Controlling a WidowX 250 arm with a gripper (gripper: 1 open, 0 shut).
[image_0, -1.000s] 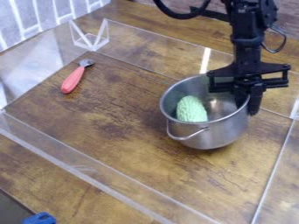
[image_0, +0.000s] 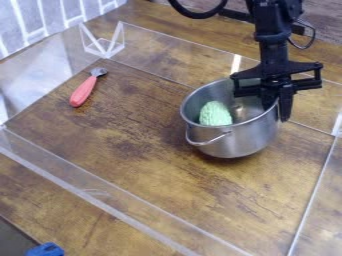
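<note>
A steel pot (image_0: 234, 135) stands on the wooden table at right of centre, with a pale green vegetable, perhaps cabbage or corn (image_0: 214, 112), inside it. The black gripper (image_0: 277, 100) is at the pot's right rim, its lower parts overlapping the rim and reaching down along that side. Whether its fingers are closed on the rim cannot be made out.
A red-handled utensil (image_0: 83, 88) lies on the left of the table (image_0: 120, 180). Clear plastic edging runs along the left and back. A blue object (image_0: 44, 248) is at the bottom-left corner. The front middle of the table is bare.
The pot and gripper have moved slightly leftward and toward the back over the last second. The utensil has stayed in place.
</note>
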